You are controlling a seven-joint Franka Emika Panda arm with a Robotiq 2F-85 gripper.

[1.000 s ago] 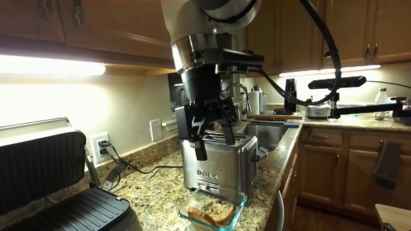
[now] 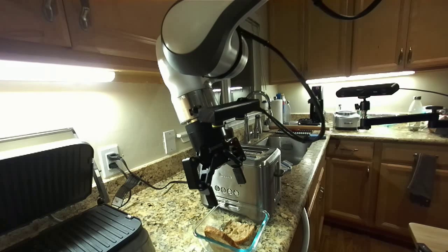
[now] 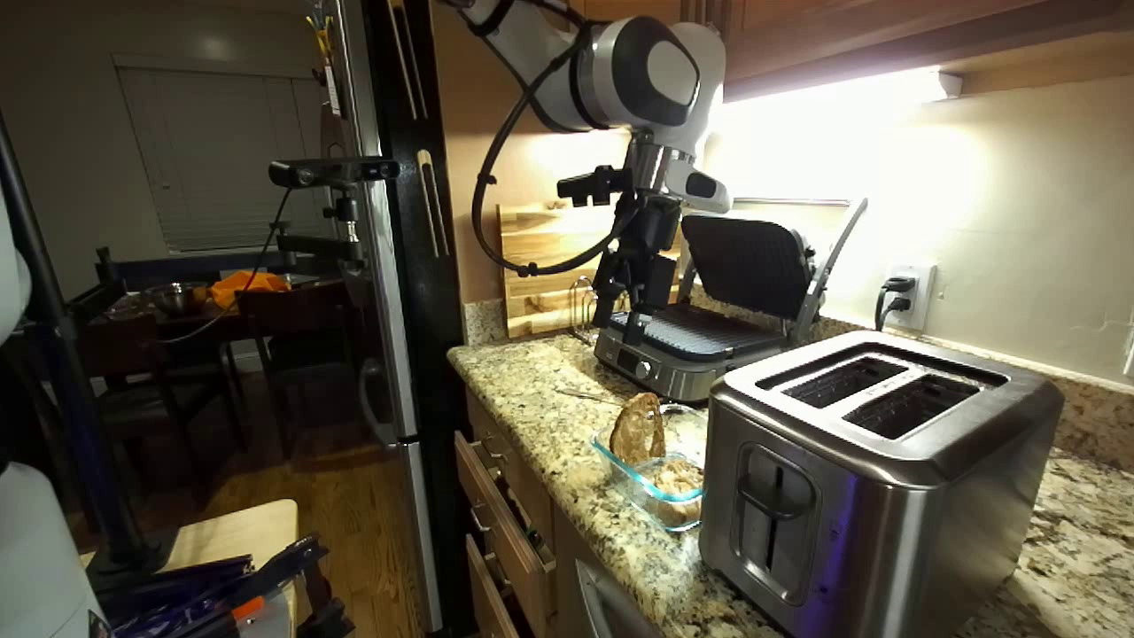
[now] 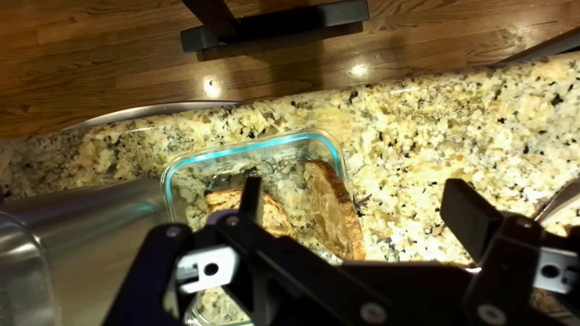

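Note:
Two slices of brown bread lie in a clear glass dish (image 2: 264, 222) with a teal rim, on the counter. One slice (image 4: 334, 212) leans on the dish wall; the other slice (image 4: 276, 217) lies flatter and is partly hidden by a finger in the wrist view. My gripper (image 2: 226, 187) is open above the counter, higher than the dish and toward the wall side, with nothing between its fingers. Right beside the dish stands a steel toaster (image 3: 861, 500); its two slots (image 3: 877, 395) look empty in exterior view 2.
An opened contact grill (image 3: 702, 324) sits on the counter beyond the dish, near the wall. A power cord (image 2: 159, 186) runs along the wall behind. Bare granite (image 4: 462, 130) lies along the front edge.
My gripper has come down and shifted left in exterior view 1, from over the toaster to in front of it. It remains open; dish and bread have not moved.

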